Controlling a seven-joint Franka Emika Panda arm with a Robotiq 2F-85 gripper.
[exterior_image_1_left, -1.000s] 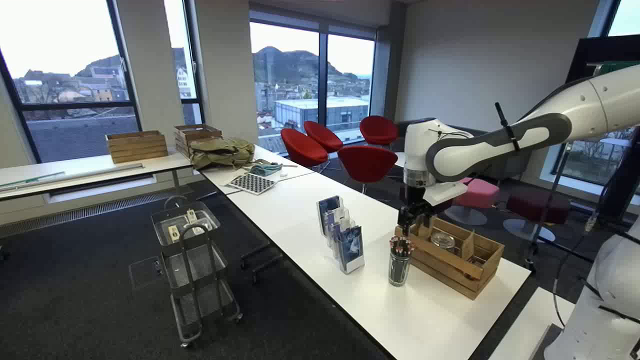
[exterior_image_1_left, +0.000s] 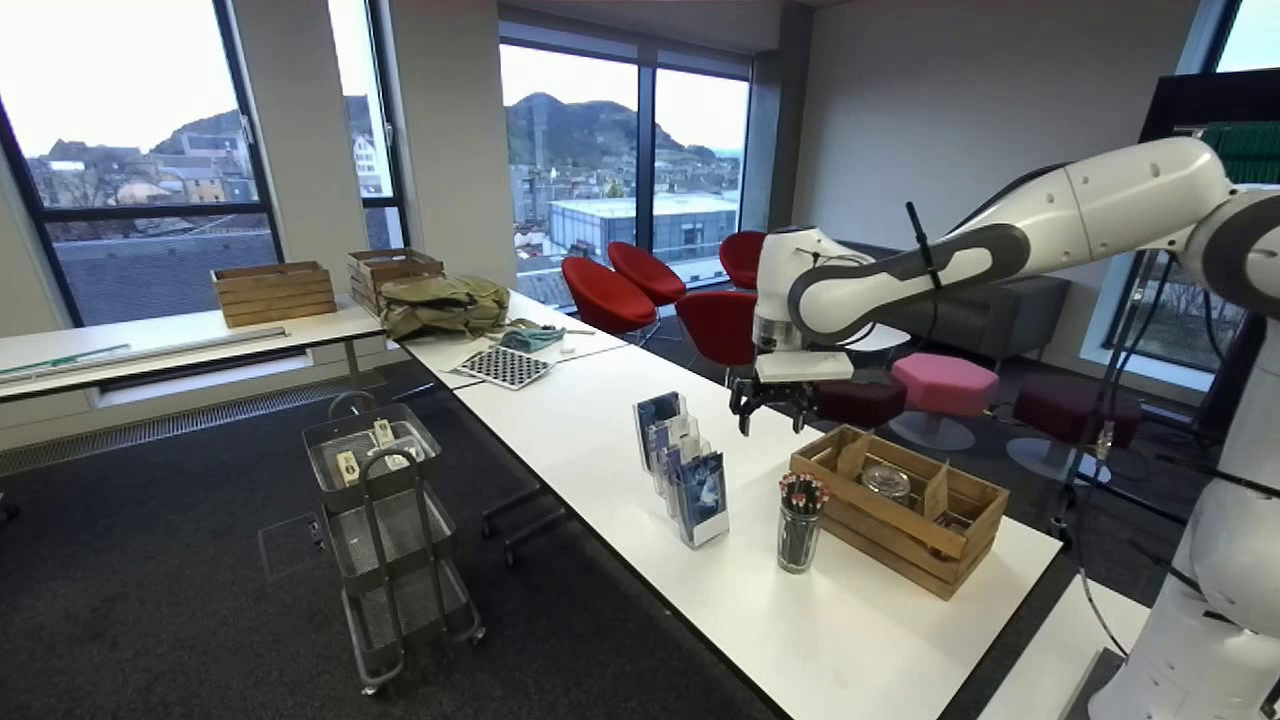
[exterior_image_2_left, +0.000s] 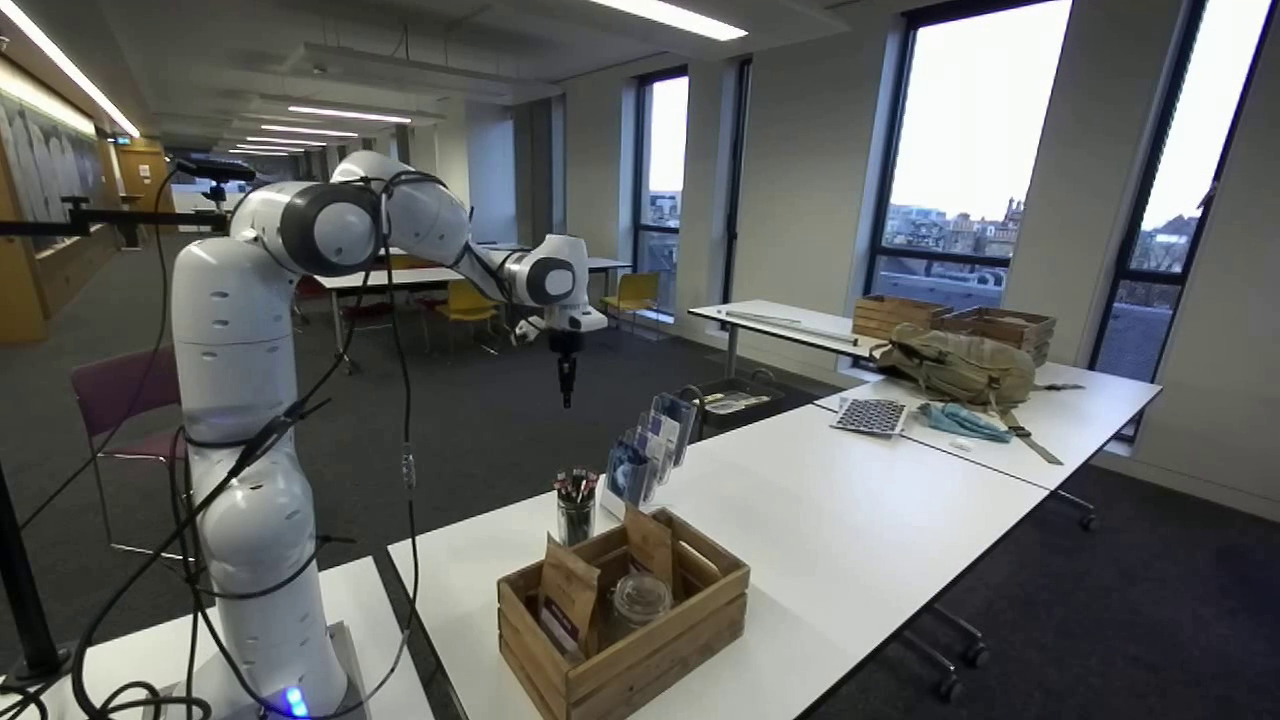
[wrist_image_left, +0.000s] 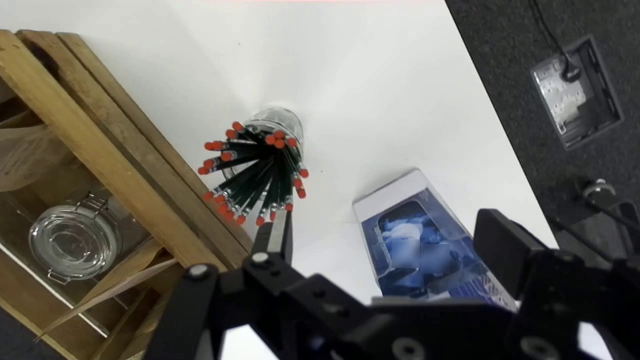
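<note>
My gripper (exterior_image_1_left: 771, 425) hangs open above the white table, its two fingers well apart and nothing between them. In the wrist view a glass of pencils (wrist_image_left: 279, 123) with red ends stands upright, just beyond the left finger (wrist_image_left: 279, 231). A clear leaflet holder (wrist_image_left: 384, 201) with blue leaflets shows between the fingers, lower down on the table; part of it is hidden by the gripper. The wooden crate (exterior_image_2_left: 654, 670) holds a lidded glass jar (exterior_image_2_left: 642, 596) and brown paper packets (exterior_image_2_left: 566, 598). My gripper is apart from all of these.
On the far part of the table lie a green backpack (exterior_image_1_left: 444, 306), a checkered board (exterior_image_1_left: 504, 367) and a teal cloth (exterior_image_2_left: 963, 421). A grey trolley (exterior_image_1_left: 390, 534) stands on the floor beside the table. The table's middle (exterior_image_2_left: 828, 504) is clear.
In exterior view 1 my gripper has moved left and up, away from the crate and pencil glass, and has turned so both fingers show apart. The objects on the table have not moved.
</note>
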